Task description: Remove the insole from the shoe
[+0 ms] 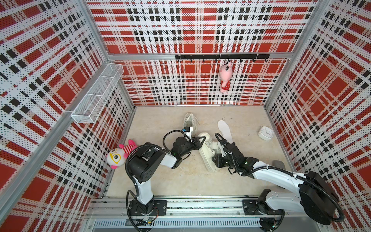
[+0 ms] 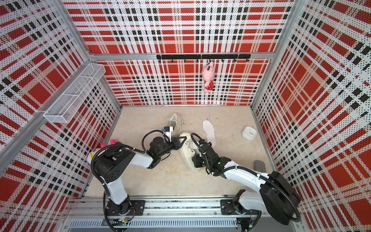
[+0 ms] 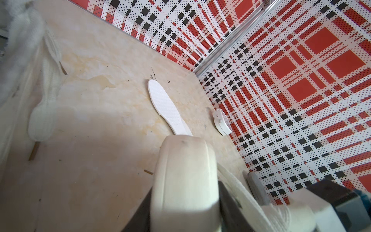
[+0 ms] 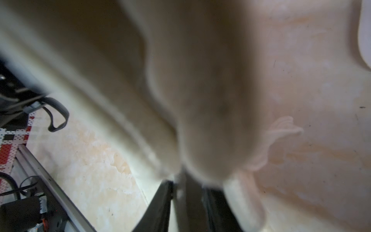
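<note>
A cream shoe (image 1: 208, 158) lies between the two arms, its opening toward the right gripper. My left gripper (image 1: 202, 141) is shut on the shoe's end, which fills the gap between its fingers in the left wrist view as a pale rounded block (image 3: 184, 181). At the shoe's opening stands my right gripper, part open, with its fingers reaching down beside the blurred padded collar (image 4: 216, 96). Whether an insole lies between those fingers cannot be made out. A white insole (image 3: 164, 102) lies flat on the table behind the shoe.
Another cream shoe (image 2: 175, 121) stands behind the left gripper. To the right are a small white box (image 1: 265, 133) and a grey object (image 2: 259, 166). A plush toy (image 1: 117, 156) sits at the left wall. The front middle of the table is clear.
</note>
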